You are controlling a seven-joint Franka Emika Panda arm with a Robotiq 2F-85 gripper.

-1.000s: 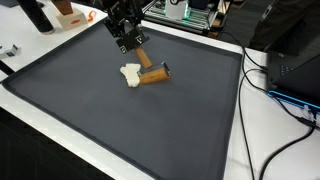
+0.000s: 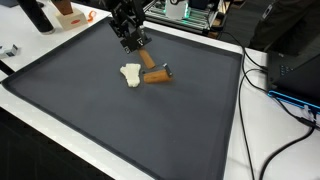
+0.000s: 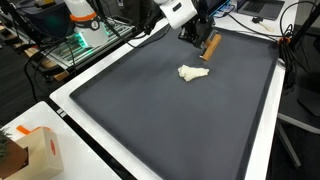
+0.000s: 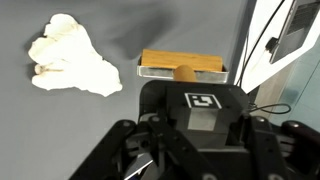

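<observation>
My gripper (image 2: 138, 44) is shut on the handle (image 2: 147, 58) of a brown tool, near the back of the dark mat. The tool's crosswise brown head (image 2: 157, 75) has a silvery edge. In the wrist view, the head (image 4: 182, 60) lies beyond the gripper, with a short piece of handle (image 4: 184, 73) running back into it. Exterior view 2 shows the tool (image 3: 211, 48) tilted below the arm; whether it touches the mat is hard to tell. A crumpled white cloth (image 2: 130, 73) lies on the mat beside the tool, and the wrist view shows this cloth (image 4: 72, 58) at left.
Much of the dark mat (image 2: 130, 115) is bare toward the front. White table surface (image 2: 75, 137) borders it. A dark device (image 2: 295, 82) and cables (image 2: 248, 125) are at the right; several items, including a brown box (image 2: 70, 18), stand at the back left.
The gripper and tool have shifted slightly to the right and a little farther back in exterior view 1. The white cloth stays put.
</observation>
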